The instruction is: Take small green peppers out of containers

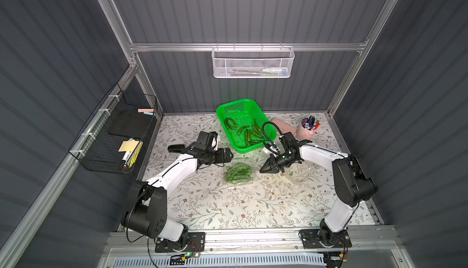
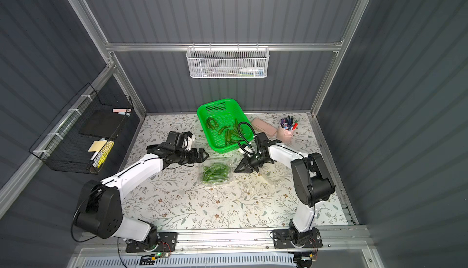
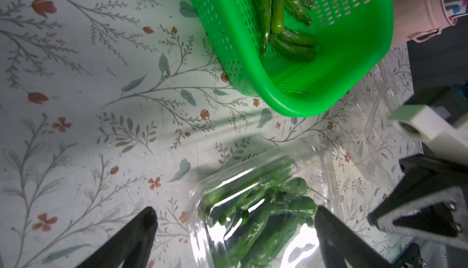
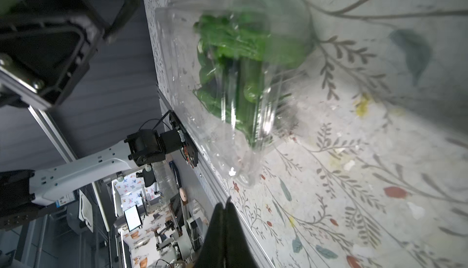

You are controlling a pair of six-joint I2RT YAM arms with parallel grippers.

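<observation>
A clear plastic container (image 1: 238, 172) holding several green peppers lies on the table in front of the green basket (image 1: 234, 143), which holds more peppers, seen also in the left wrist view (image 3: 312, 107). My left gripper (image 1: 223, 155) stands open just behind and left of the container; its blurred fingers frame the container in the left wrist view, with nothing held. My right gripper (image 1: 265, 169) is right of the container, shut with nothing showing between its fingertips.
A pink pen cup (image 1: 304, 134) and pink case (image 1: 282, 126) are at the back right. A black object (image 1: 175, 148) lies at the left. A clear plastic piece (image 3: 377, 121) lies right of the container. The front table is mostly clear.
</observation>
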